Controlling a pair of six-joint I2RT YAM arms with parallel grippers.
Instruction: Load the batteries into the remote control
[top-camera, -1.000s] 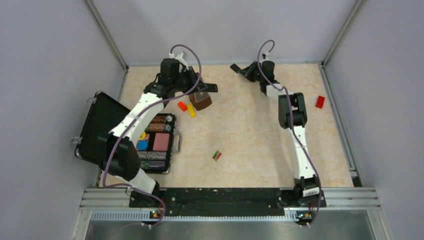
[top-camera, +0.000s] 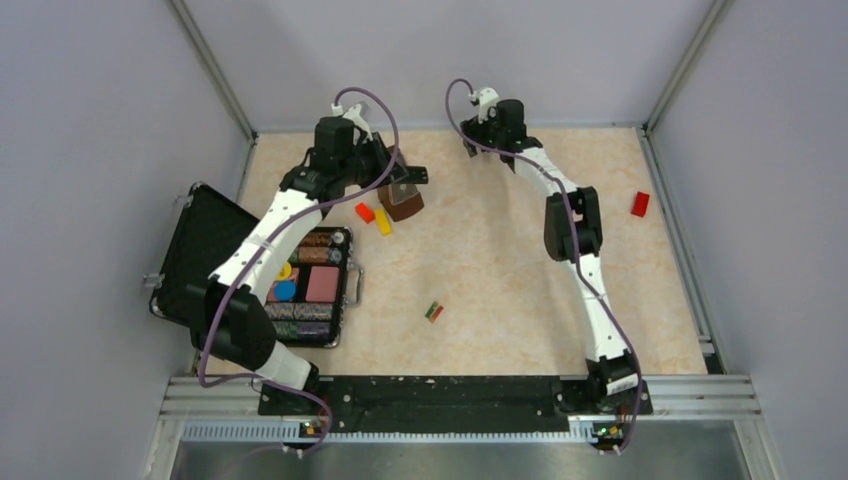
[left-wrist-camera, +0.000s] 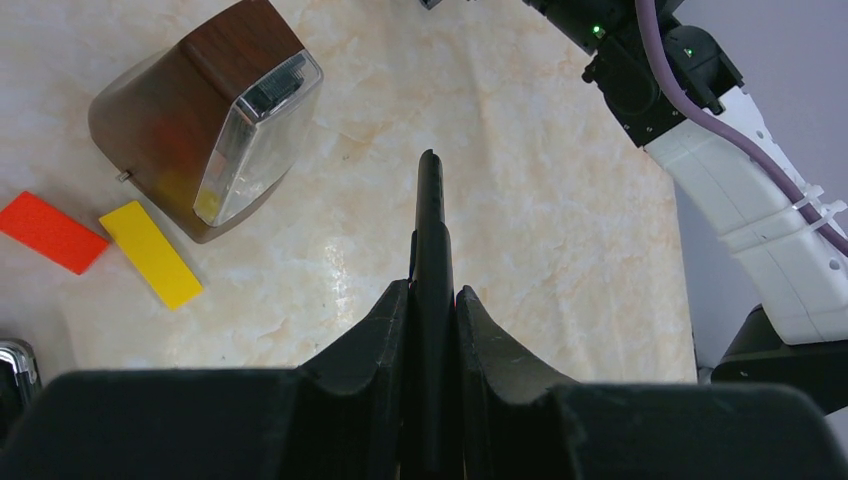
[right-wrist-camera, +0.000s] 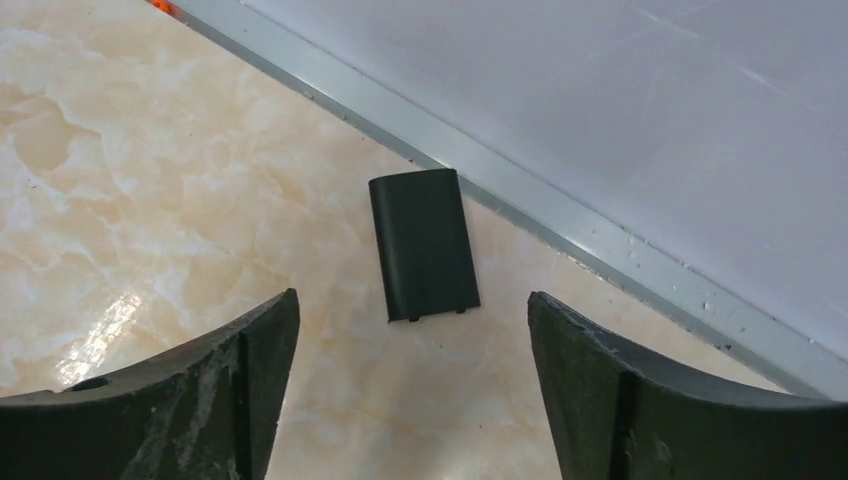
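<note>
In the left wrist view the black remote (left-wrist-camera: 432, 250), seen end-on, is clamped in my shut left gripper, above the table beside the brown wooden object. A black battery cover (right-wrist-camera: 425, 245) lies on the table by the back edge, between and just beyond the fingertips of my open right gripper, touching neither. In the top view two small batteries (top-camera: 434, 311), green and red, lie at the middle front of the table.
An open black case (top-camera: 352, 318) fills the left front. Red (left-wrist-camera: 52, 232) and yellow (left-wrist-camera: 150, 254) blocks lie by the wooden object (left-wrist-camera: 160, 140). A red block (top-camera: 640, 203) is at right. The centre is clear.
My right gripper has moved left along the back edge and turned over the battery cover. My left gripper with the remote has shifted very slightly left.
</note>
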